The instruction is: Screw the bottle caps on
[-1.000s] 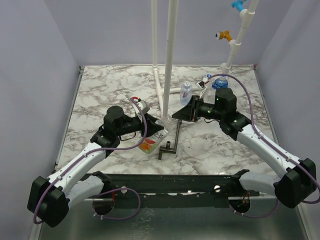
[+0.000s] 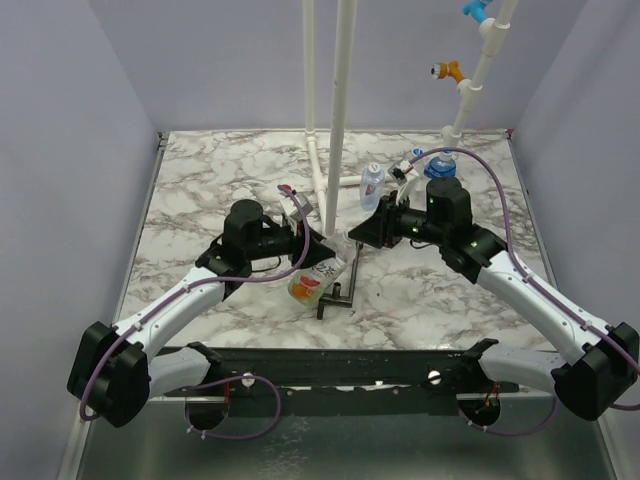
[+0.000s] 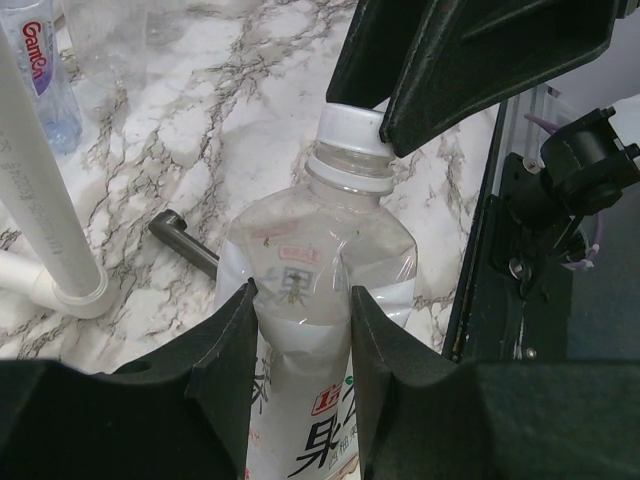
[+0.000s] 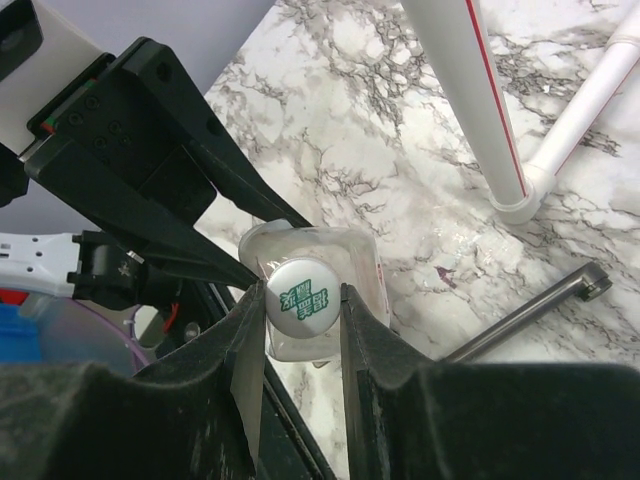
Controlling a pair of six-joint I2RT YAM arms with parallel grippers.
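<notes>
My left gripper grips a clear labelled bottle [image 2: 309,283], which is tilted in the top view, with a red-and-orange label. The bottle's neck and white cap [image 3: 352,126] show at the top of the left wrist view, with the black fingers of my right gripper at the cap. In the right wrist view the cap [image 4: 302,292] with green lettering sits between those fingertips, over the bottle.
White pipes [image 2: 334,160] stand behind the bottle. A dark metal bracket [image 2: 340,300] lies on the marble. More bottles [image 2: 371,185] stand at the back right.
My left gripper and the bottle in it have moved a little to the right and turned slightly. The right gripper has moved only slightly.
</notes>
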